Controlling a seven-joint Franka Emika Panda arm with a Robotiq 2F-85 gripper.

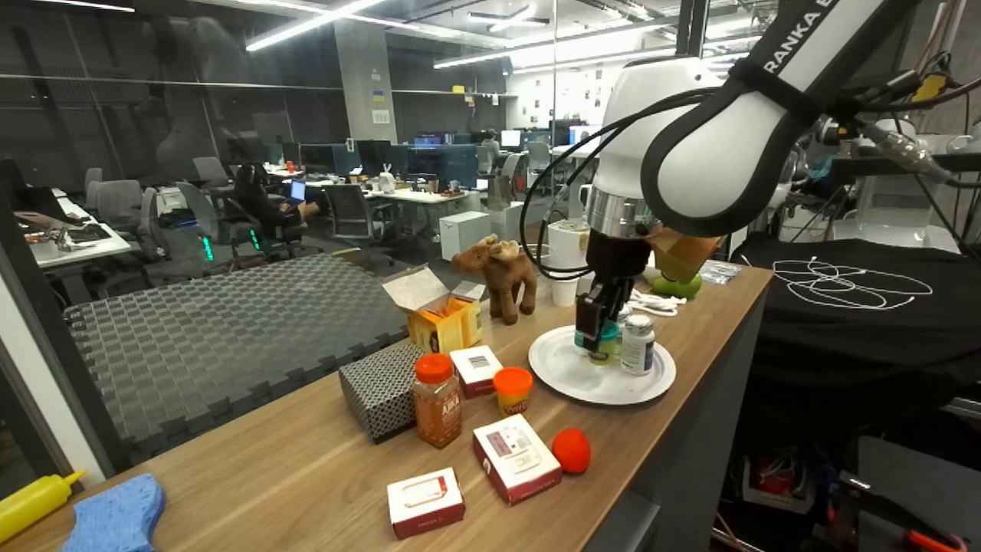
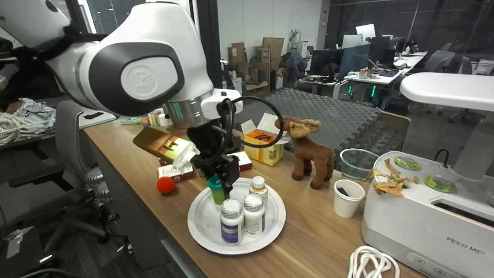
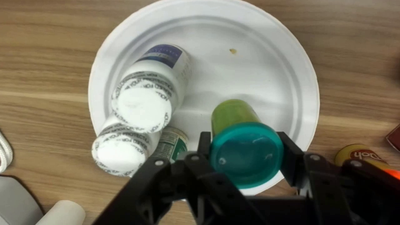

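Note:
A green tub with a teal lid (image 3: pixel 246 153) is between my fingers, and my gripper is shut on it. In the second exterior view the tub (image 2: pixel 216 190) is over the left part of the white plate (image 2: pixel 203 222), beside my gripper (image 2: pixel 224 185); whether its base touches the plate I cannot tell. Two white bottles with white caps (image 3: pixel 144 107) (image 3: pixel 120 150) and a smaller green-labelled bottle (image 3: pixel 172 144) stand close together on the plate, to the left of the tub in the wrist view.
A yellow tub with an orange lid (image 1: pixel 513 390), a red ball (image 1: pixel 572 451) and small boxes (image 1: pixel 516 457) lie in front of the plate. A brown toy moose (image 2: pixel 310 150) and a white cup (image 2: pixel 348 198) stand behind it. Bare plate (image 3: pixel 243 75) shows beyond the tub.

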